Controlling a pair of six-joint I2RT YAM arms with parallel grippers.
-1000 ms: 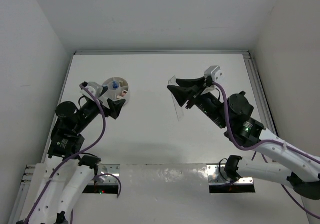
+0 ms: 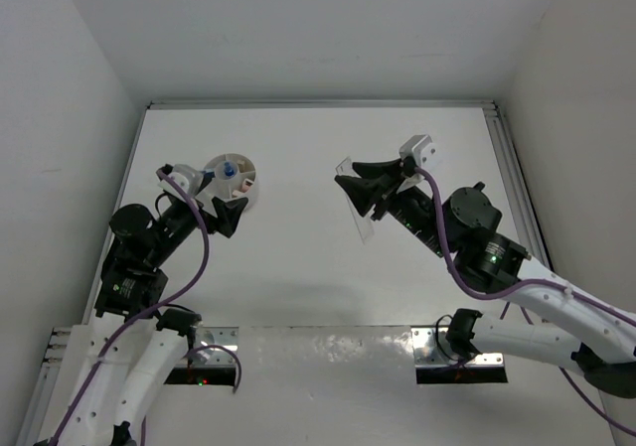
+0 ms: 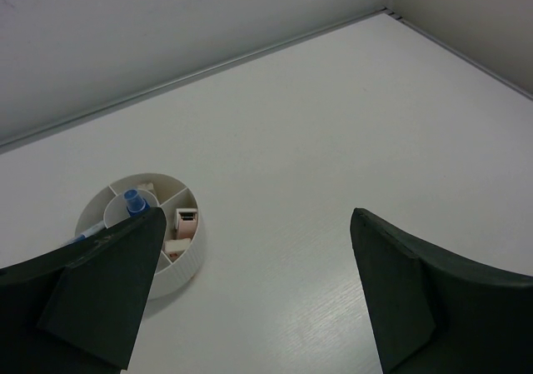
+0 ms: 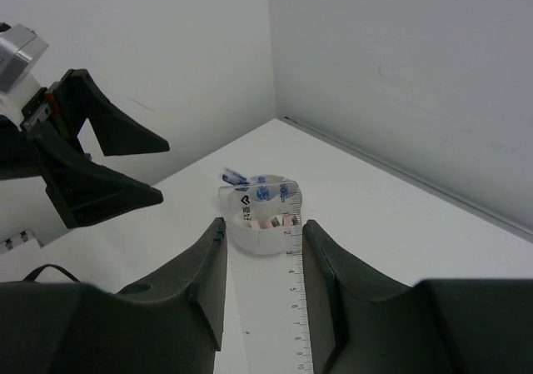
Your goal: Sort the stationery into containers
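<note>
A clear ruler (image 4: 287,307) with black markings is pinched between the fingers of my right gripper, which is shut on it. From above, the ruler (image 2: 359,211) slants past the right gripper's tips over the middle of the table. The round white container (image 3: 185,278) stands at the back left, divided into compartments. Inside it show a blue-topped item (image 3: 135,201), a pinkish block (image 3: 186,222) and other small pieces. My left gripper (image 2: 221,198) is at the container's near side, fingers apart, with nothing between its fingers.
Bare white table (image 2: 298,257) spreads between the two arms and to the back right. Walls rise behind and on both sides, with a metal rail (image 2: 318,103) along the back edge. No other loose items show on the table.
My right gripper and the ruler have shifted very slightly toward the near side and right. The left arm and the container look nearly unchanged.
</note>
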